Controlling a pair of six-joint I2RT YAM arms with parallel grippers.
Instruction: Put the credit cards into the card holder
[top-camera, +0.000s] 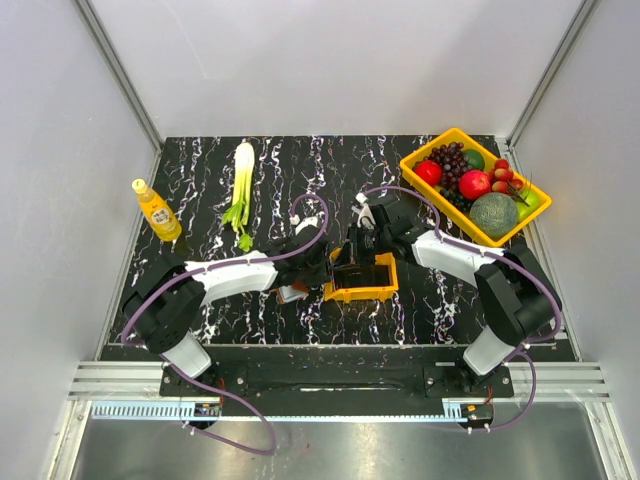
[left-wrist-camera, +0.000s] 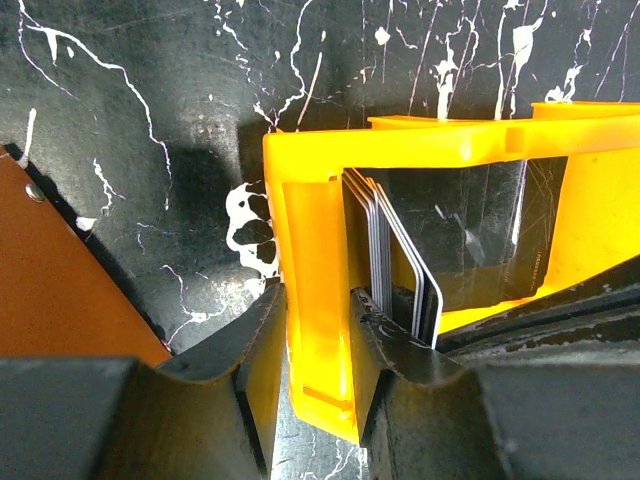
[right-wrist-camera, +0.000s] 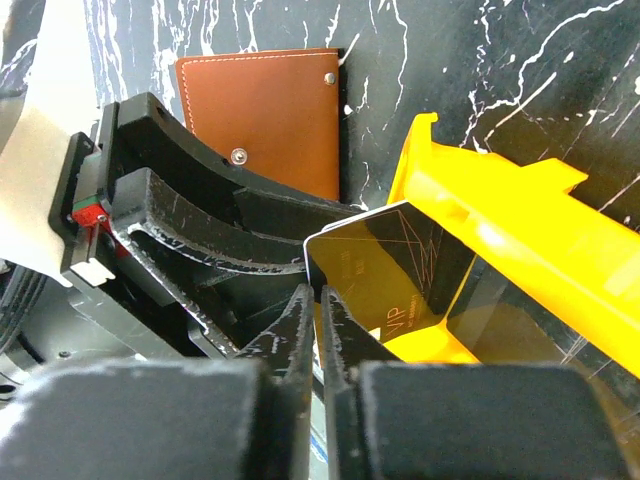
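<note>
Several credit cards (left-wrist-camera: 381, 245) lean on edge inside the yellow box (left-wrist-camera: 315, 250), close to its left wall. In the left wrist view, my left gripper is shut on that wall, one finger on each side. A dark gold card marked VIP (right-wrist-camera: 375, 265) faces the right wrist camera. My right gripper is shut, its tips meeting at the edge of the cards; whether a card is between them I cannot tell. Beside the box lies the brown leather card holder (right-wrist-camera: 262, 120), flat on the table and partly covered by the left arm from above.
At the back right stands a yellow basket (top-camera: 548, 200) of fruit. A celery stalk (top-camera: 240, 195) and a yellow bottle (top-camera: 157, 212) occupy the left side. Both arms crowd around the small box; the back middle of the marble table is free.
</note>
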